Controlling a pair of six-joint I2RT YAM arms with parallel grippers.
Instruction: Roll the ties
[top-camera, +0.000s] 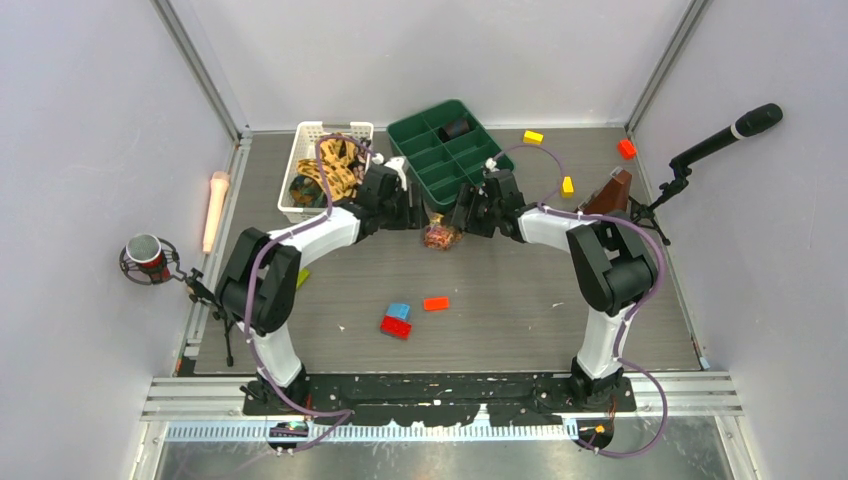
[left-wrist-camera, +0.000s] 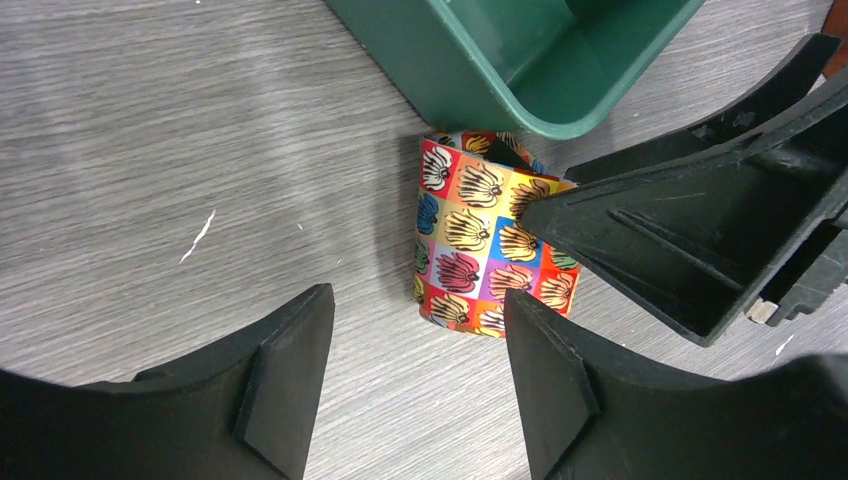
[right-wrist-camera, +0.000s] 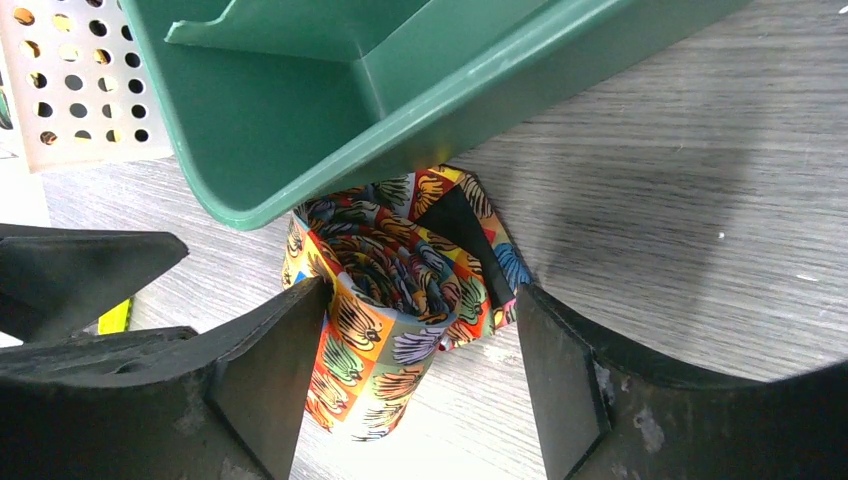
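Observation:
A tie rolled into a multicoloured bundle (top-camera: 440, 233) stands on the table between my two grippers. In the left wrist view the patterned roll (left-wrist-camera: 480, 240) is close against the green tray's corner. Seen from the right wrist, the coiled roll (right-wrist-camera: 370, 330) has a loose end with a dark patch beside it. My left gripper (top-camera: 416, 207) is open, left of the roll, with nothing held. My right gripper (top-camera: 462, 208) has its fingers apart over the roll's right side; one finger (right-wrist-camera: 270, 350) overlaps the coil, and contact is hard to judge.
The green divided tray (top-camera: 425, 180) with a dark roll (top-camera: 454, 129) inside stands just behind. A white basket (top-camera: 297, 190) of patterned cloth is at the back left. Several bricks, including an orange one (top-camera: 436, 303), lie about; the front right is clear.

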